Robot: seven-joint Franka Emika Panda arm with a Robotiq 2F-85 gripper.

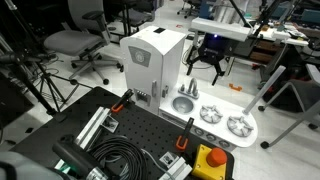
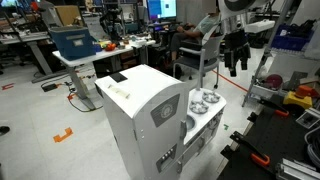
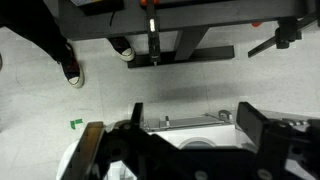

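My gripper (image 1: pixel 203 77) hangs above the white toy kitchen counter (image 1: pixel 236 111), with its fingers spread wide and nothing between them. In the wrist view the dark fingers (image 3: pixel 137 113) stand far apart over bare floor, just past the counter's edge. The counter carries a small round sink (image 1: pixel 182 104), a faucet (image 1: pixel 193 88) and two burners (image 1: pixel 210 114). A white cabinet (image 2: pixel 151 118) with a closed-looking front stands at the sink's end. In exterior view 2 the gripper (image 2: pixel 251 78) hangs beyond the cabinet, clear of the counter.
A black table (image 1: pixel 135 133) with orange-handled clamps (image 1: pixel 122 101) borders the kitchen. On it lie coiled cables (image 1: pixel 118 157) and a yellow box with a red button (image 1: pixel 215 157). Office chairs (image 1: pixel 77 40) stand behind. A person's shoe (image 3: pixel 72 70) shows on the floor, otherwise mostly free near the gripper.
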